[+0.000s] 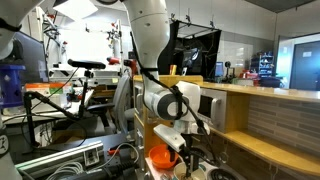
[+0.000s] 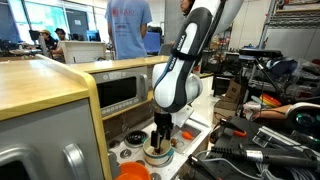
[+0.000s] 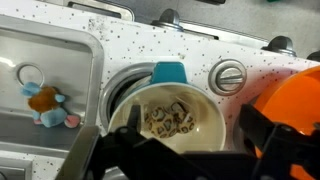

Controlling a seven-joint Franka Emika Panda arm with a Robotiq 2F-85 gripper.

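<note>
A round pot with a pale inside (image 3: 208,122) sits on a stove burner in the wrist view, with a teal piece (image 3: 169,72) at its rim. Several small brown pieces (image 3: 172,120) lie in it. My gripper is open over the pot, its dark fingers (image 3: 255,125) spread to either side of the brown pieces, with nothing held. In exterior view 2 the gripper (image 2: 161,134) hangs close above the pot (image 2: 158,157). Whether the fingertips touch anything inside cannot be told.
An orange bowl (image 3: 292,106) stands right of the pot in the wrist view, near a stove knob (image 3: 228,75). To the left is a metal sink (image 3: 88,45) with a small plush toy (image 3: 49,103) in it. A microwave (image 2: 122,92) stands behind the counter.
</note>
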